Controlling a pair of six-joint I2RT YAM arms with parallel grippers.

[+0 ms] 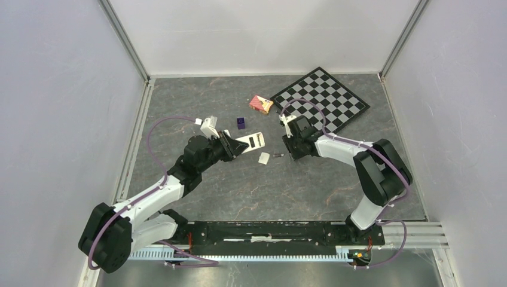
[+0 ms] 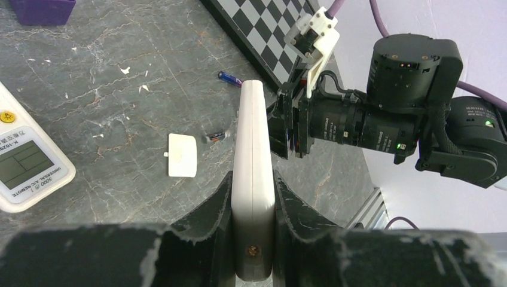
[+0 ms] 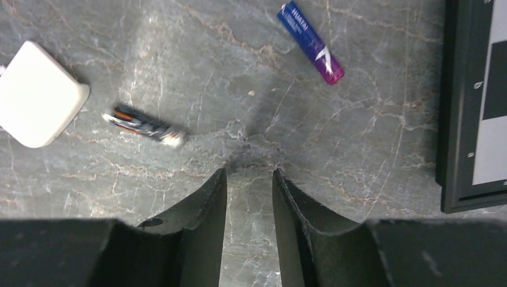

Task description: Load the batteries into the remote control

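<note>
My left gripper (image 1: 235,148) is shut on a white remote control (image 1: 254,142), raised with dark slots in its upward face. In the left wrist view that held remote (image 2: 252,149) shows edge-on. Its white battery cover (image 2: 182,155) lies on the table. A dark battery with an orange band (image 3: 143,125), blurred, lies on the grey surface between the cover and my right gripper. That gripper stands open with nothing between its fingers. Farther off lies a blue and purple battery (image 3: 311,43), near the chessboard. Whether the slots hold a battery I cannot tell.
A chessboard (image 1: 323,95) lies at the back right, with a red and yellow box (image 1: 261,104) beside it and a small purple box (image 1: 241,123) closer in. Another white remote (image 2: 30,156) rests on the table at left. The front of the table is clear.
</note>
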